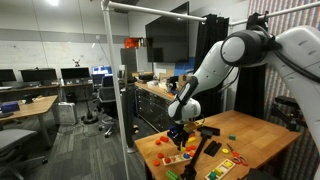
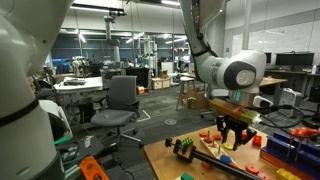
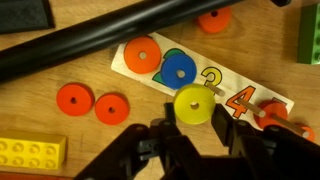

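Between the fingertips of my gripper is a yellow disc (image 3: 194, 103), and the fingers are shut on it. The disc hangs over a white number board (image 3: 235, 82) with pegs and the painted figures 2 and 4, covering part of it. An orange disc (image 3: 142, 54) and a blue disc (image 3: 179, 69) sit at the board's left end. Red-orange discs (image 3: 272, 113) are around its right end. In exterior view 1, the gripper (image 1: 177, 137) is above the board (image 1: 180, 158) near the table's left part.
A black bar (image 3: 85, 46) lies alongside the board. Loose red discs (image 3: 75, 98) and a yellow block (image 3: 32, 150) rest to the board's left, with a green block (image 3: 310, 35) at the far right. Bare wood (image 1: 258, 132) shows on the table's right side.
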